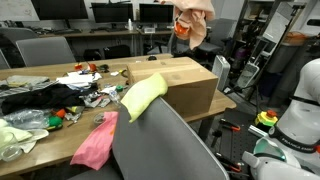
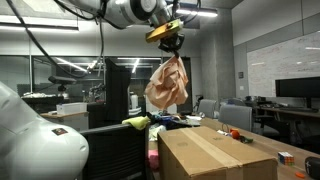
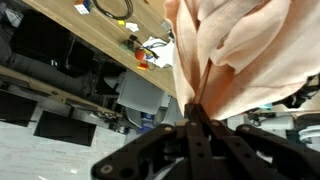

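A peach-pink cloth (image 2: 168, 85) hangs in the air from my gripper (image 2: 173, 54), high above the table area. Its upper part is pinched between the fingertips, and folds drop freely below. From the wrist, the cloth (image 3: 240, 45) spreads out past the closed fingers of my gripper and covers much of the upper right. Exterior view 1 shows only the lower part of this cloth (image 1: 193, 18) at the top edge; the gripper is out of frame there. A yellow-green cloth (image 1: 143, 95) is draped over the dark chair back (image 1: 165, 140), and a pink cloth lies on the table beside it.
A large closed cardboard box (image 1: 190, 88) stands on the table's right side. Clothes, cables and small items (image 1: 60, 97) clutter the left side. A bare strip of wooden table (image 1: 50, 152) shows near the front. Monitors (image 1: 110, 13) stand behind.
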